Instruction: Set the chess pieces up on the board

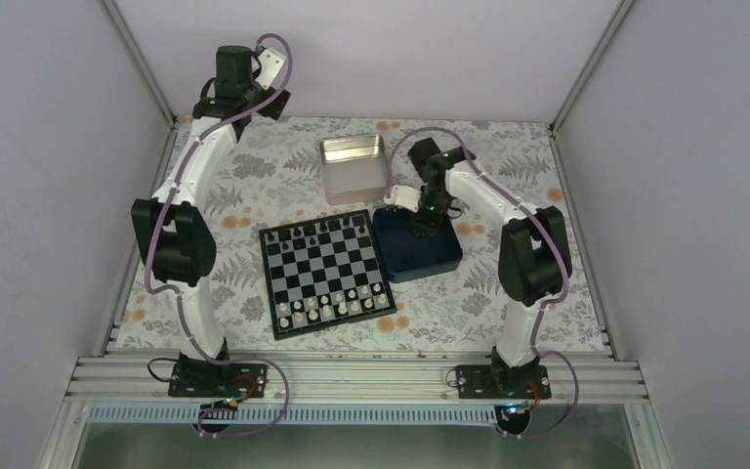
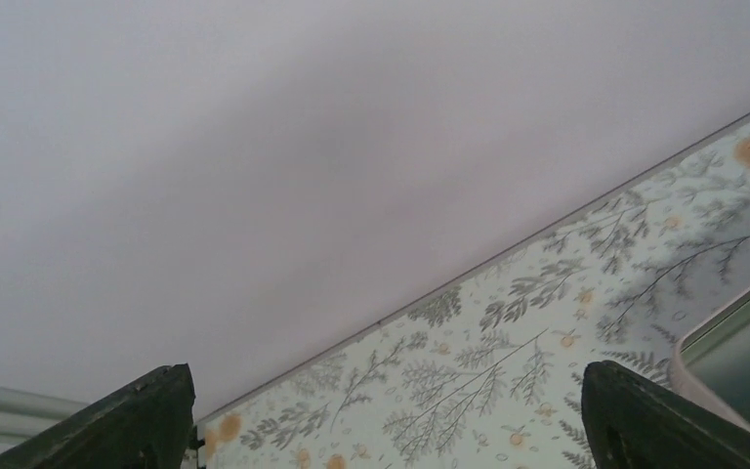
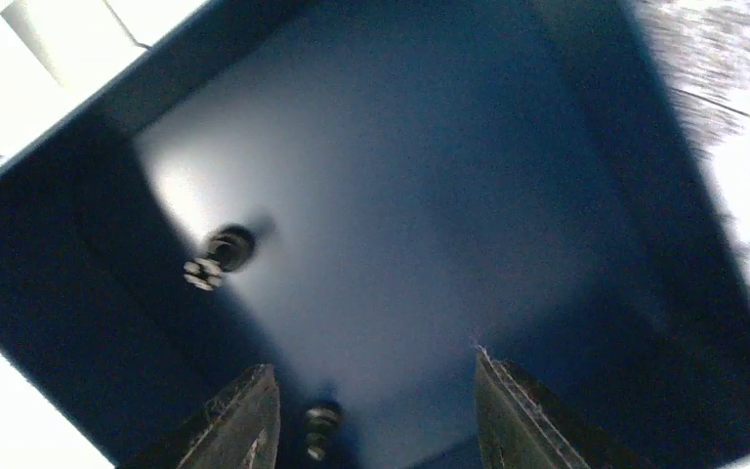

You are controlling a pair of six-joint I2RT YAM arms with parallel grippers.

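The chessboard (image 1: 323, 266) holds white pieces along its near side and dark pieces along its far side. My right gripper hangs over the blue bin (image 1: 416, 259), open, nothing seen between its fingers. Below it in the right wrist view, a dark piece (image 3: 227, 250) lies on the bin floor, and another small dark piece (image 3: 321, 426) sits nearer the fingers. My left gripper is raised at the back left, open and empty, facing the back wall.
A pale metal-lined tray (image 1: 352, 176) stands at the back middle, behind the board. The floral mat is clear at right and around the board's left side.
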